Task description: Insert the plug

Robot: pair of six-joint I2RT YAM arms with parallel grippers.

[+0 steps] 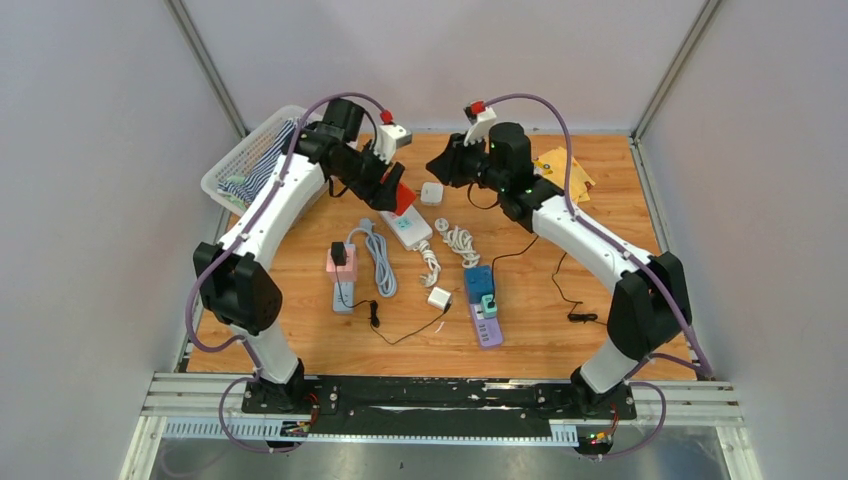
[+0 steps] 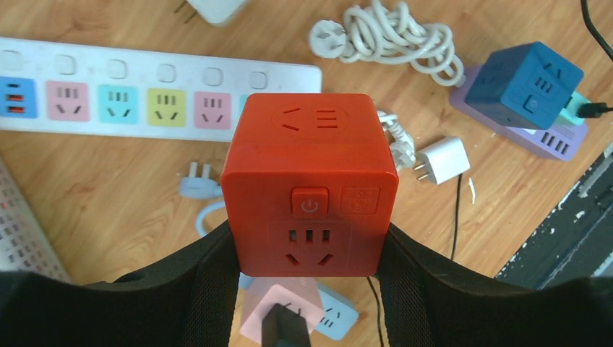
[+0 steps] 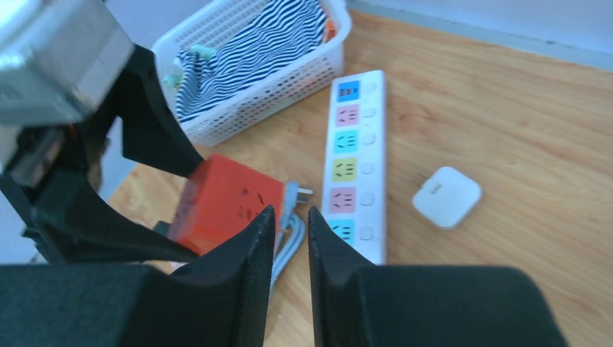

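In the left wrist view a red cube socket [image 2: 311, 188] fills the gap of my left gripper, which is shut on it. Its sockets and power button face the camera. From above, the cube [image 1: 405, 198] hangs over the far part of the white power strip [image 1: 412, 230] and hides that part. My right gripper [image 1: 438, 170] is up beside it, to the right, above a white charger [image 1: 432, 194]. In the right wrist view its fingers [image 3: 249, 267] are close together with a narrow gap; nothing shows between them. The charger's prongs point toward the strip.
A white basket [image 1: 222, 180] with striped cloth stands at the back left. Nearer lie a pink cube [image 1: 341, 266], a coiled blue-grey cord [image 1: 383, 268], a white adapter [image 1: 440, 298] and a blue cube [image 1: 479, 282] on a purple strip [image 1: 487, 328]. The front right is mostly clear.
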